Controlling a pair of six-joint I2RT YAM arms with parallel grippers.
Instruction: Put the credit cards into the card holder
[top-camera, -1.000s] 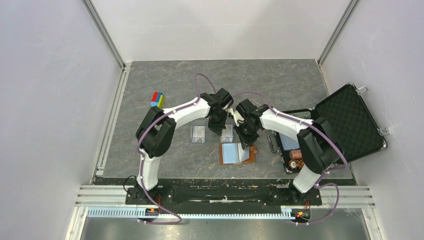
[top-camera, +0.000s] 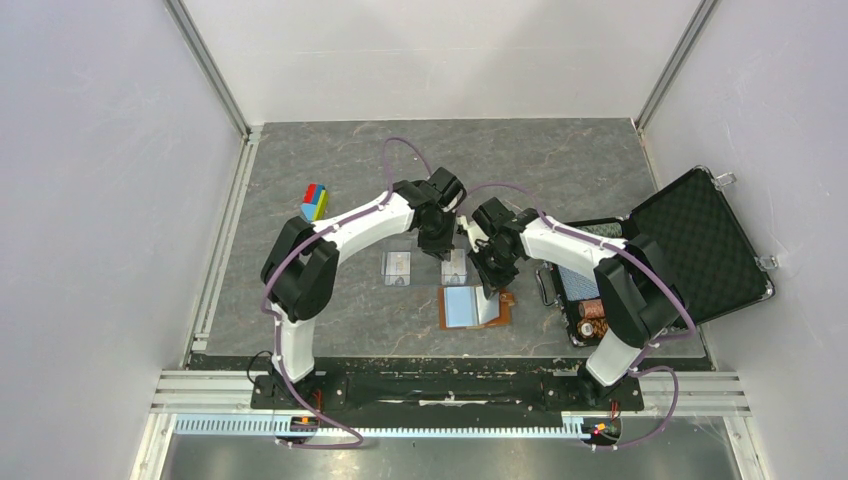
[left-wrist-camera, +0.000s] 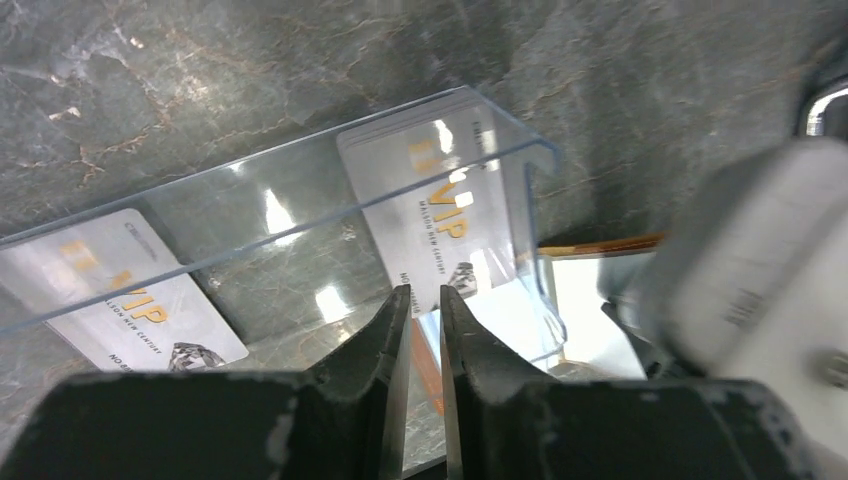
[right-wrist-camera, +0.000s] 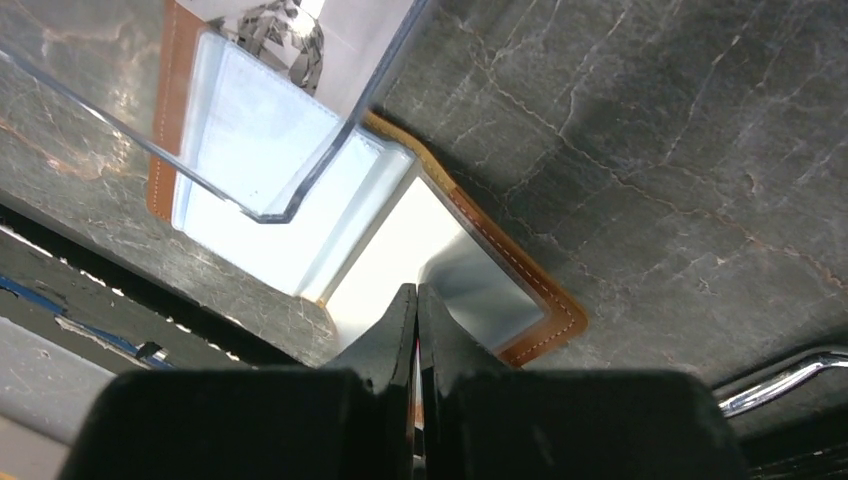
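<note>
White VIP credit cards lie in two stacks, the left cards (left-wrist-camera: 150, 310) and the right cards (left-wrist-camera: 445, 215), in a clear acrylic holder (left-wrist-camera: 290, 215). Close above the right stack, my left gripper is slightly open, with nothing between its fingertips. The brown card holder (right-wrist-camera: 535, 345) lies spread flat in front of the acrylic stand, its clear sleeves (right-wrist-camera: 265, 150) facing up. At its right-hand page (right-wrist-camera: 400, 245), my right gripper is shut; whether a thin sleeve edge sits between its fingertips is hard to tell.
An open black case (top-camera: 705, 245) with goods inside stands at the right, its metal handle (right-wrist-camera: 785, 380) near the right gripper. Coloured blocks (top-camera: 315, 202) sit at the back left. Both grippers are close together; the table's back is otherwise clear.
The left arm has shifted slightly, its elbow moving left and its hand edging a little toward the back. The right arm, cards and card holder look unmoved.
</note>
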